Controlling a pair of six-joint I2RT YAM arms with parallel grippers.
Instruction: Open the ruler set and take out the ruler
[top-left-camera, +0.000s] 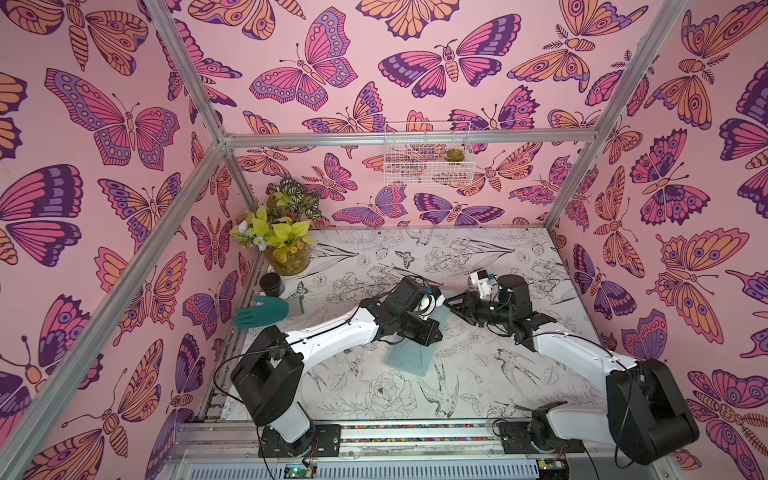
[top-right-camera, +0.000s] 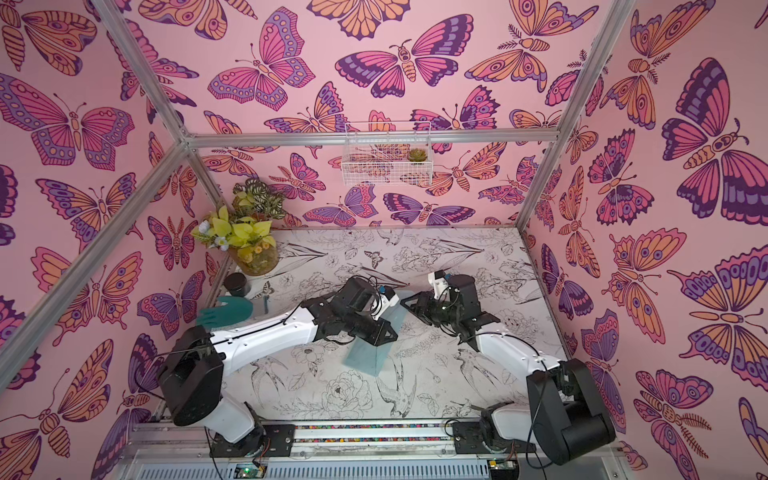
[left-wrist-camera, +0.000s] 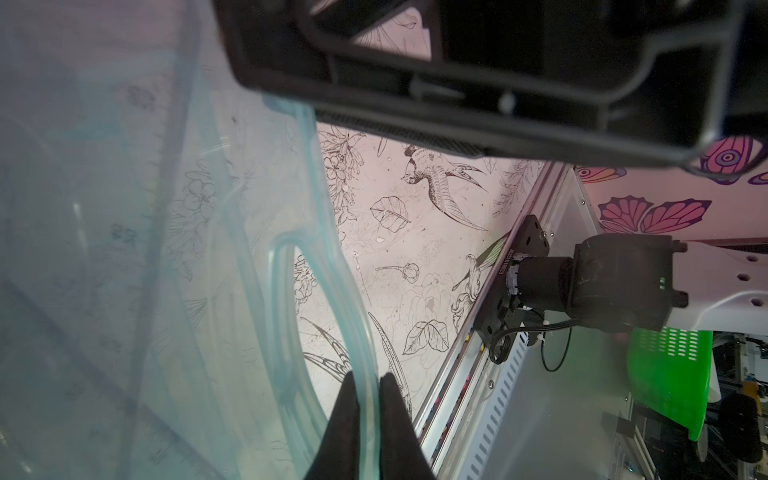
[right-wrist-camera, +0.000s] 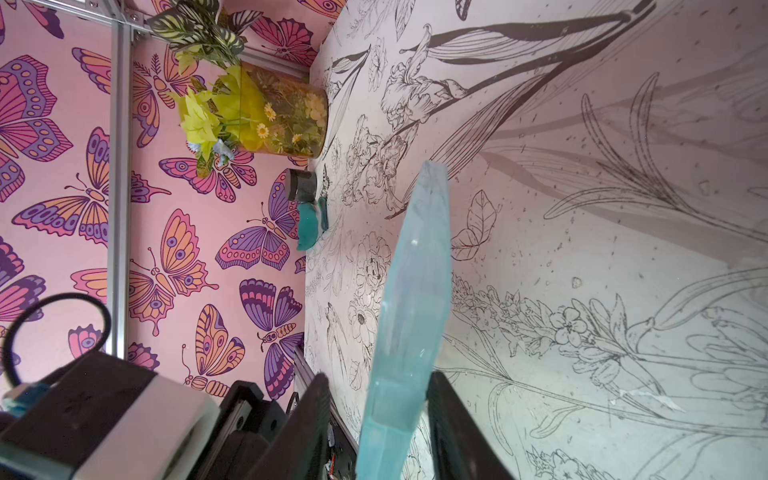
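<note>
A translucent light-blue ruler set pouch (top-left-camera: 412, 358) (top-right-camera: 368, 353) is held up off the table at the centre. My left gripper (top-left-camera: 428, 332) is shut on its edge, which runs up between the fingertips in the left wrist view. The table's printed drawings show through the plastic. My right gripper (top-left-camera: 456, 304) is at the bag's upper end, part open, with the narrow edge of the bag between its fingers; whether they touch it is unclear.
A plant in a vase (top-left-camera: 288, 256), a dark cup (top-left-camera: 271, 284) and a teal glove-like item (top-left-camera: 260, 312) stand or lie at the left. The white patterned table (top-left-camera: 504, 256) is clear at the back and right.
</note>
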